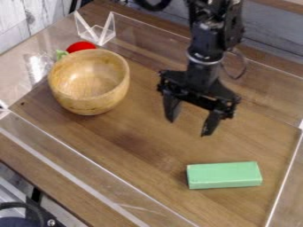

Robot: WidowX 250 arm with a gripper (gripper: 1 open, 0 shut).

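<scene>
My gripper (192, 113) is a black arm end in the middle of the camera view, its fingers spread open with nothing visible between them, slightly blurred. It hangs over bare tabletop, to the right of a wooden bowl (88, 82) and above and behind a mint-green block (224, 175) at the lower right.
A red round object (81, 47) with a green part sits behind the bowl at the back left, beside a clear plastic piece. The wooden table (130, 151) is clear in the middle and front left.
</scene>
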